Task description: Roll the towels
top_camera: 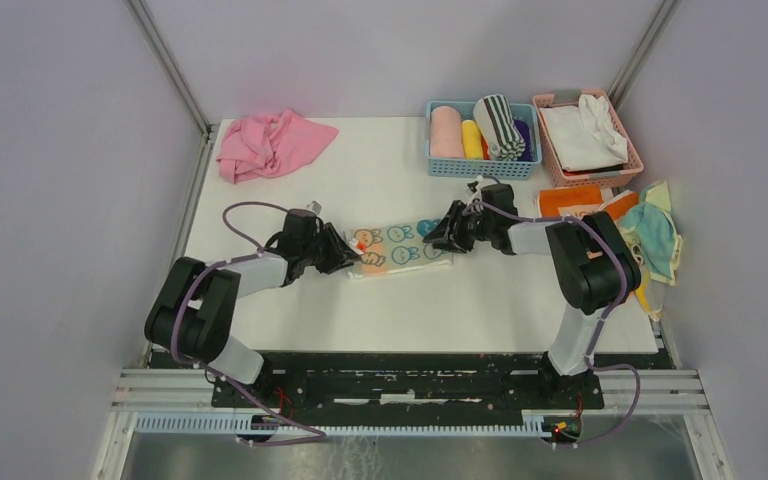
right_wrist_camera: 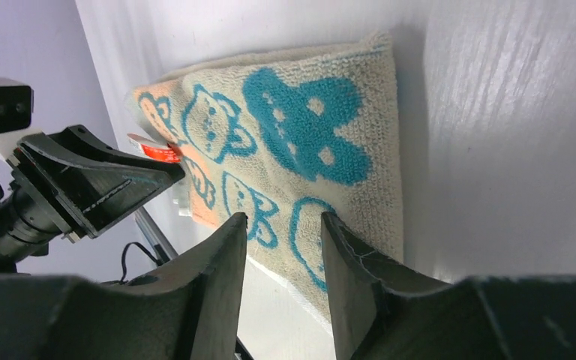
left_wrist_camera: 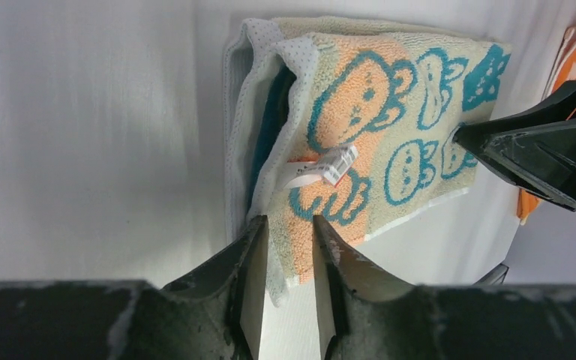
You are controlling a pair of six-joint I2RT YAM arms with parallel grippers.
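Observation:
A folded cream towel with blue and orange animal prints (top_camera: 400, 255) lies on the white table between my grippers, its white label (left_wrist_camera: 334, 165) on top. My left gripper is at the towel's folded left edge, fingers part open over it; whether cloth is between them is unclear. My right gripper stands open at the towel's other end, fingertips low on the printed cloth. In the left wrist view the right gripper's black finger (left_wrist_camera: 517, 142) touches the towel's top.
A blue basket of rolled towels (top_camera: 438, 168) and a pink basket with white cloth (top_camera: 628, 155) stand at the back right. A pink towel (top_camera: 270, 150) lies back left; orange, teal and yellow cloths (top_camera: 660, 230) lie at the right. The front table area is clear.

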